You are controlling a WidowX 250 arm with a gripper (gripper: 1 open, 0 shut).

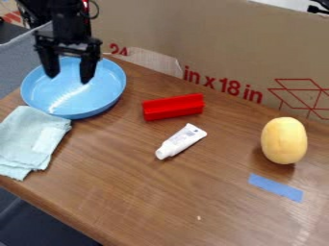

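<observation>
My black gripper (68, 64) hangs at the top left over a blue plastic dish (88, 96), its two fingers apart with nothing seen between them. A folded pale cloth (29, 140) lies left, just in front of the dish. A red block (172, 107) lies right of the dish, and a white tube (180, 141) lies in front of it. A yellow potato-like object (283, 140) rests at the right.
A cardboard box wall (232, 43) runs along the back. A blue tape strip (275, 188) is on the wooden table (154, 202) at the right. The front middle of the table is clear.
</observation>
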